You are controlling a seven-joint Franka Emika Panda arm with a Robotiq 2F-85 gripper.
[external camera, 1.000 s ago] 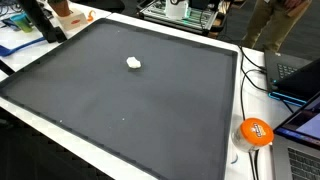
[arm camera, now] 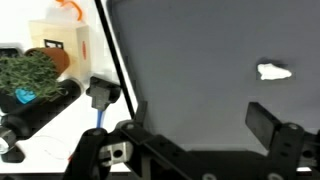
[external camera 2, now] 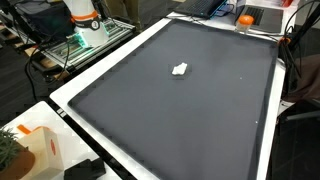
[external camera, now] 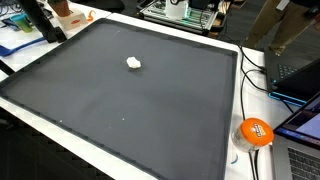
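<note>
A small white crumpled piece (external camera: 133, 62) lies alone on the dark grey mat, toward the back in exterior view 1. Exterior view 2 shows the same white piece (external camera 2: 180, 69) near the mat's upper middle. From the wrist, the white piece (arm camera: 273, 71) appears at the right, beyond the right finger and apart from it. My gripper is open, its two dark fingers wide apart with only bare mat between them. Neither exterior view shows the gripper; part of the white arm base (external camera 2: 88, 25) stands at the upper left of exterior view 2.
The dark mat (external camera: 130, 115) is otherwise bare. On the white table around it are an orange-topped container (external camera: 254, 133), a laptop (external camera: 298, 158), a plant (arm camera: 30, 75), a light box (arm camera: 67, 42) and a black device with a blue spoon beside it.
On the mat nothing has moved. At the upper right of exterior view 1, the person standing beyond the table has shifted slightly.
</note>
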